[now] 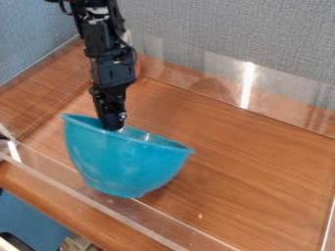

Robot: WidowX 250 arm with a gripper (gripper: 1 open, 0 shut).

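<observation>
A turquoise bowl (124, 162) sits tilted on the wooden table, in the lower left-middle of the view. My black gripper (112, 118) reaches down from the top left to the bowl's back rim, its tips at or just inside the rim. The fingertips are partly hidden by the bowl and dark, so whether they are shut on the rim cannot be told.
The wooden table (256, 176) is clear to the right and behind the bowl. A clear low barrier runs along its edges, with a grey wall (236, 39) at the back and a blue area beyond the front-left edge.
</observation>
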